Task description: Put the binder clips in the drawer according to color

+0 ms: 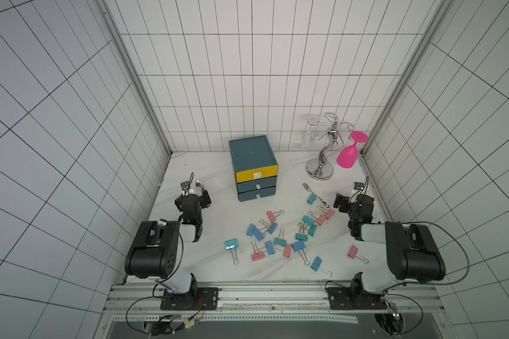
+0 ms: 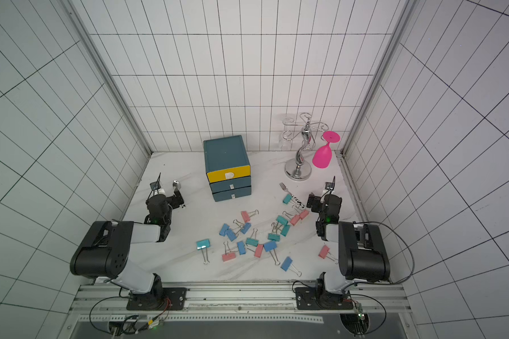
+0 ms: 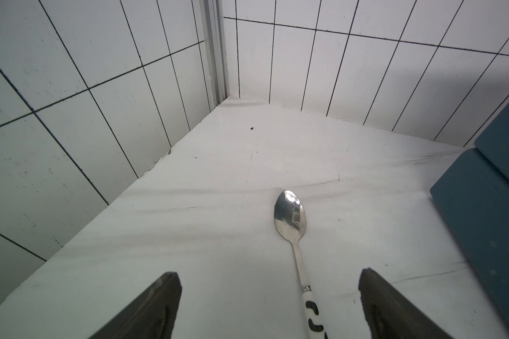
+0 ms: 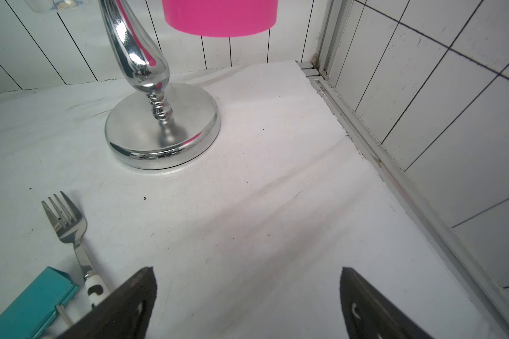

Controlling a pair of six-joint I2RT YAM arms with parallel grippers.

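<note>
Red, blue and teal binder clips lie scattered over the front middle of the table, some overlapping. Among them are a teal clip at the left, a blue clip near the front edge and a red clip far right. The drawer unit, one yellow-fronted drawer above two dark blue ones, stands shut at the back. My left gripper is open and empty over the left side, a spoon on the table beyond it. On the right, my other gripper is open and empty; a teal clip lies beside its left finger.
A chrome stand with a pink goblet hanging from it rises at the back right. A fork lies in front of it, a spoon at the left. Bare table surrounds the drawer unit.
</note>
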